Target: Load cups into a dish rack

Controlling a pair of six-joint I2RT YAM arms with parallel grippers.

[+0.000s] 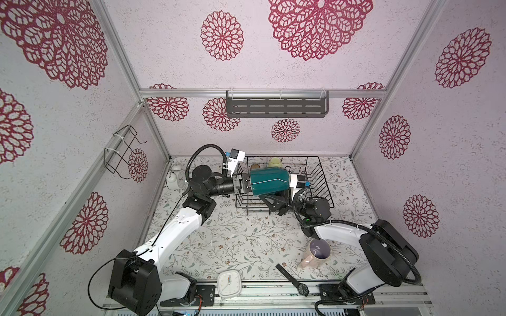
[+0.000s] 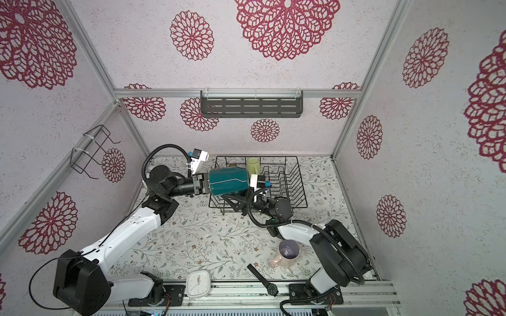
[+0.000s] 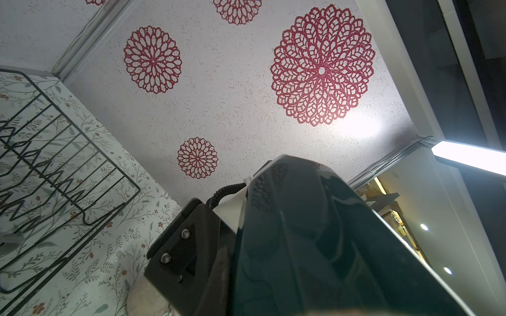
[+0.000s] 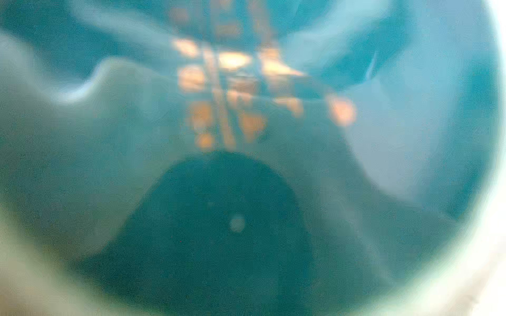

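Note:
A large teal cup lies on its side in the air above the black wire dish rack. My left gripper is shut on its left end; in the left wrist view the teal cup hides much of the fingers. The mouth faces right, and the right wrist view looks straight into the teal cup. My right gripper is part open at the cup's lower right side; whether it touches cannot be made out. A yellow-green cup and a brown one stand in the rack.
A pink mug with a purple inside is at the front right, below the right arm. A wristwatch and a white square clock lie along the front edge. White items stand back left. The table's front middle is clear.

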